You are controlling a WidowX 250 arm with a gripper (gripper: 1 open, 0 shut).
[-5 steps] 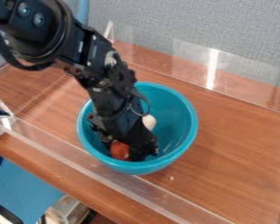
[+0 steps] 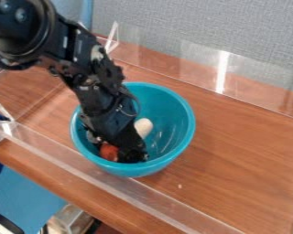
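Observation:
A black robot arm reaches down from the top left into a teal bowl (image 2: 170, 137) on the wooden counter. My gripper (image 2: 116, 148) is low inside the bowl, shut on a red round object (image 2: 109, 152) at the bowl's near-left side, which it partly covers. A pale egg-shaped object (image 2: 144, 126) lies behind the gripper in the bowl. The fingertips are partly hidden against the dark body of the gripper.
Clear low panels (image 2: 220, 73) edge the counter at back and front. Bare wood (image 2: 234, 146) fills the right side. At the lower left, beyond the edge, are a blue floor area and some objects.
The arm and gripper have shifted left, and the bowl has moved left with them. More of the pale object shows beside the gripper.

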